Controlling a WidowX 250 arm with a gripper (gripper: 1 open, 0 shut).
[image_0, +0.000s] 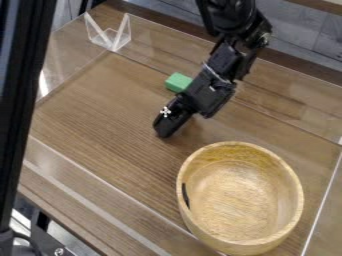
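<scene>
The black robot arm reaches down from the top of the camera view, and its gripper (168, 122) is low over the middle of the wooden table (94, 150). The fingertips are dark and small, and look shut, with nothing visible between them. A green block (178, 82) sits just behind the gripper, partly beside the arm. A large beige round bowl (241, 200) stands at the front right, apart from the gripper.
A clear plastic holder (110, 35) stands at the back left. The left and middle of the table are otherwise bare. A wooden wall runs along the back right, and dark objects line the left edge of the view.
</scene>
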